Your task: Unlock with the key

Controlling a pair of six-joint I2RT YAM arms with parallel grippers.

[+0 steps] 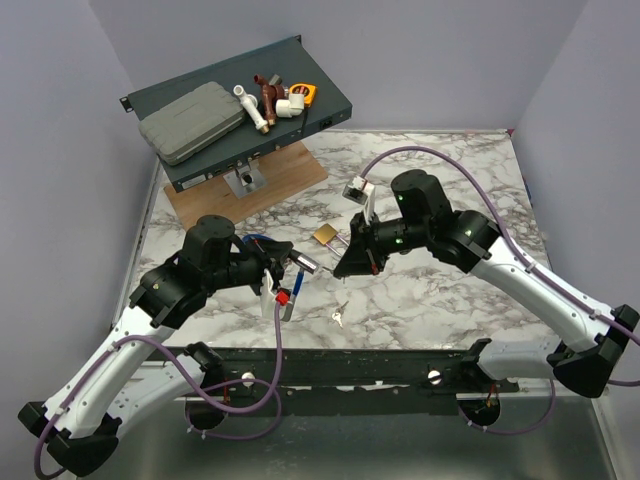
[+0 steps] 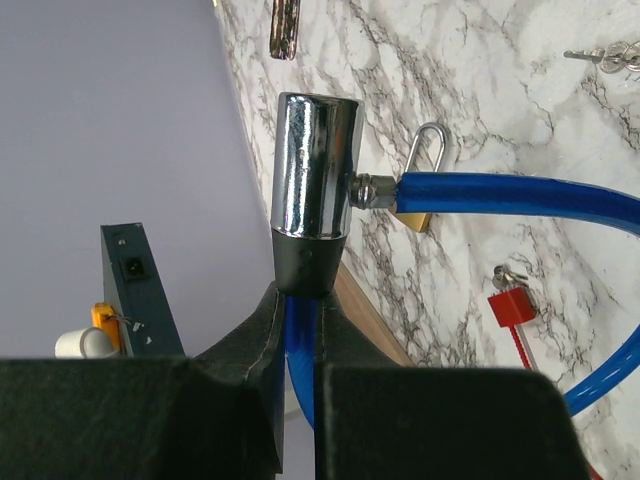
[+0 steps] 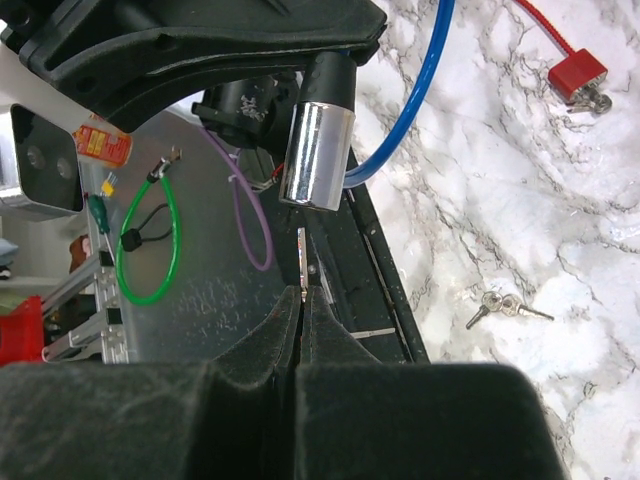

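Observation:
My left gripper is shut on the blue cable lock, just behind its dark collar. The lock's chrome cylinder (image 2: 318,165) points out from the fingers, and its blue cable (image 2: 510,195) loops away. Facing it, my right gripper is shut on a thin key (image 3: 303,255) whose blade sticks out from the fingertips. In the right wrist view the key's tip lies below the cylinder (image 3: 318,155); a small gap shows between them. From above, the cylinder (image 1: 303,262) sits just left of the right gripper (image 1: 338,273), above the marble surface.
A brass padlock (image 2: 413,221) and a red lock (image 2: 512,306) with keys lie on the marble. More loose keys (image 3: 508,304) rest near the front edge. A raised shelf (image 1: 330,105) with a grey case stands at the back left. Free marble extends at right.

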